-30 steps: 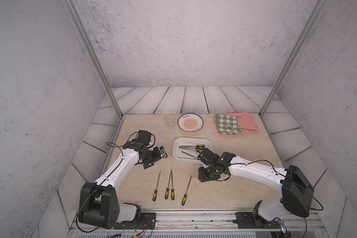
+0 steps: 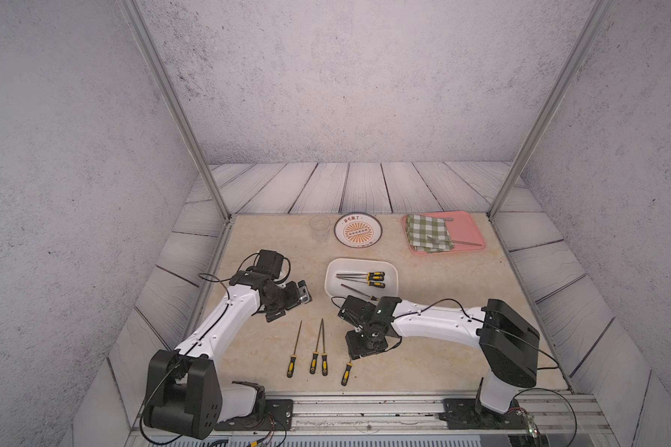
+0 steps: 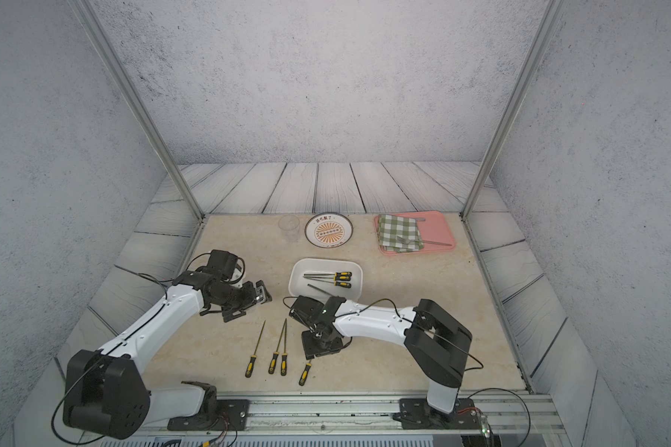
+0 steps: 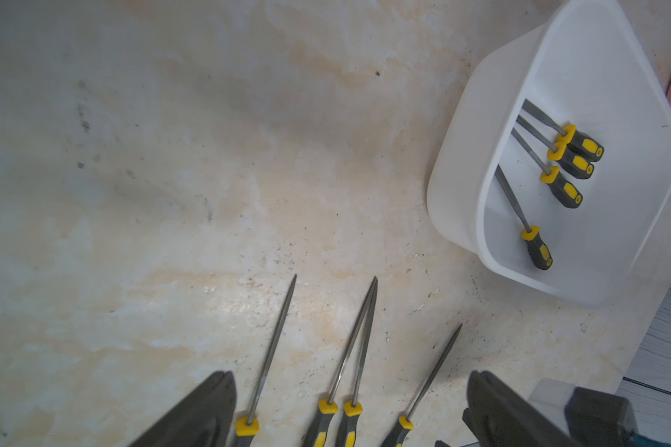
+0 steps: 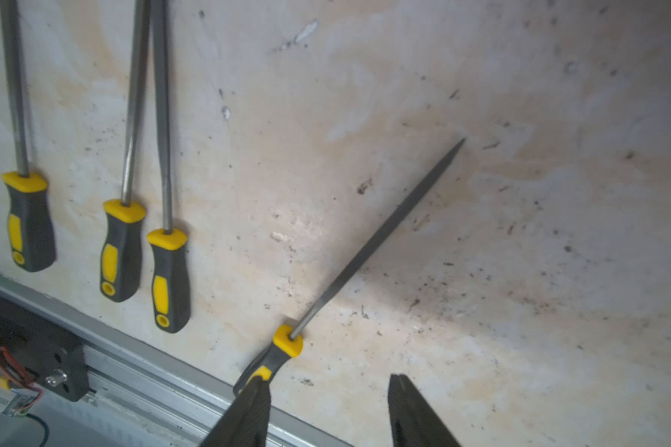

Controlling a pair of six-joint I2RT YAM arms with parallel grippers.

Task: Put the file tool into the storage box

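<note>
Several yellow-and-black handled files lie on the table: one (image 5: 376, 238) under my right gripper, and a group to its left (image 5: 167, 275). The right gripper is open, its fingertips either side of the space near that file's handle, holding nothing. Several more files (image 4: 536, 249) lie inside the white storage box (image 4: 462, 164) at the table's middle. My left gripper (image 2: 298, 298) hovers left of the box; in the left wrist view its fingers look apart, with no object seen between them except table and files below.
A pink tray (image 2: 466, 231) with a checked cloth stands at the back right, a plate (image 2: 358, 230) at the back middle, a faint clear object (image 3: 289, 227) beside it. The table's front rail (image 5: 164, 361) runs close to the files.
My right arm has moved left and toward the front, over the nearest file. My left gripper has shifted only slightly.
</note>
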